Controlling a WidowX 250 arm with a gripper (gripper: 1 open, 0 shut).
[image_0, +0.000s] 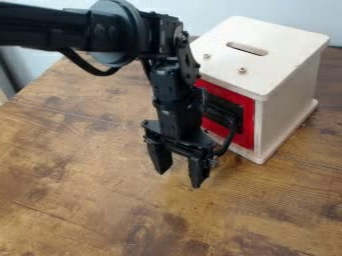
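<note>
My black gripper points down over the wooden table in the middle of the view, its two fingers standing apart with nothing between them. Just behind it and to the right is a pale wooden box with a slot in its top and a red front panel, which my arm partly hides.
The bare wooden table is clear to the left and in front of the gripper. A white wall shows beyond the table's back left edge.
</note>
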